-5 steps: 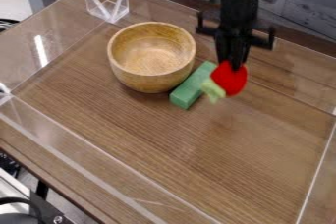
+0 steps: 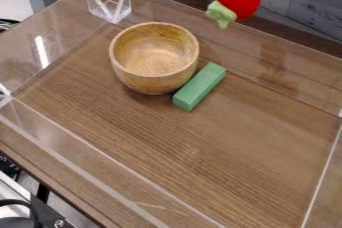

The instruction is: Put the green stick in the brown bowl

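The green stick (image 2: 199, 86) lies on the table, slanted, just to the right of the brown bowl (image 2: 155, 78), with no gap visible between them. The bowl stands upright and its inside looks empty. My gripper (image 2: 221, 14) is at the top of the camera view, well behind and above the stick and apart from it. It holds a red object with a pale green tip.
A clear angular plastic piece (image 2: 110, 6) is on the table behind the bowl at the upper left. The wooden table (image 2: 201, 167) is bare in front and to the right. Cables hang past its lower left edge.
My gripper has moved up and back, from right beside the stick to the top edge of the view. The stick and bowl stay where they were.
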